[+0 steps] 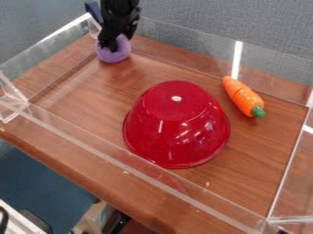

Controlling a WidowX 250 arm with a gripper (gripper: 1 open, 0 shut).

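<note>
The black gripper (pixel 115 38) hangs down at the top left, its fingertips on a purple round object (pixel 113 53) near the back-left of the clear-walled wooden tray; whether the fingers are closed on it is hard to tell. A red upturned bowl (pixel 175 128) sits in the middle right. An orange toy carrot (pixel 241 94) with a green end lies at the right.
Clear walls (pixel 184 200) surround the wooden surface (pixel 86 110). The left and centre-back of the surface are free. Beyond the front-left edge is a dark area with some clutter.
</note>
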